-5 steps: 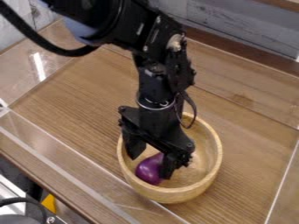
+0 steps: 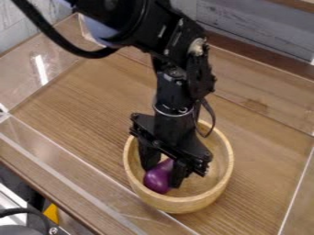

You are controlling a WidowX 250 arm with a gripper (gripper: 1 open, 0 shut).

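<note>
A round wooden bowl (image 2: 200,193) sits on the wooden table, holding a purple rounded object (image 2: 159,179) at its left front. The black gripper (image 2: 167,164) reaches down into the bowl from above, its fingers around the purple object. Its fingers partly hide the object, and I cannot tell whether they grip it.
Bare table (image 2: 86,110) lies to the left and behind the bowl, with clear strips along the edges. A small yellow item (image 2: 50,211) and a black cable lie below the table's front left edge. A pale wall runs along the back.
The gripper's fingers have drawn closer round the purple object compared with a second ago, when they were spread wider. The arm has shifted slightly.
</note>
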